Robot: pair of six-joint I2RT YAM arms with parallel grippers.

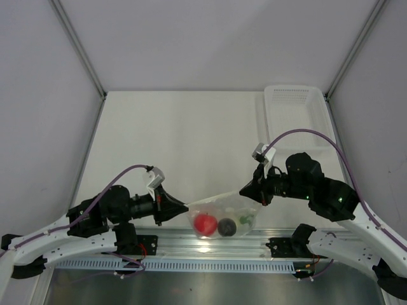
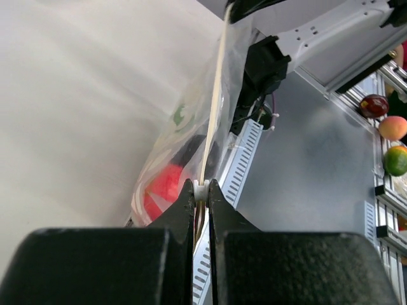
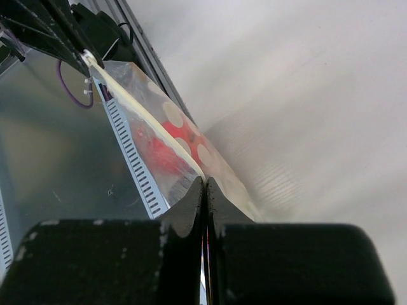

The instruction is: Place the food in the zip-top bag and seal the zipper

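The clear zip top bag (image 1: 219, 206) hangs between my two grippers, its cream zipper edge (image 2: 215, 101) pulled straight. My right gripper (image 1: 241, 192) is shut on the bag's top edge at the right end. Toward the left end, my left gripper (image 1: 187, 206) is shut on the small white zipper slider (image 2: 200, 189); a short piece of the edge runs on beneath it. Inside the bag lie a red food item (image 1: 205, 224), a dark round one (image 1: 227, 227) and something green (image 1: 247, 219). Whether the zipper strip is closed along its length cannot be made out.
An empty white basket (image 1: 296, 121) stands at the back right of the white table, which is otherwise bare. The bag hangs over the metal rail at the table's front edge. Several fruits (image 2: 392, 128) sit beyond, away from the table.
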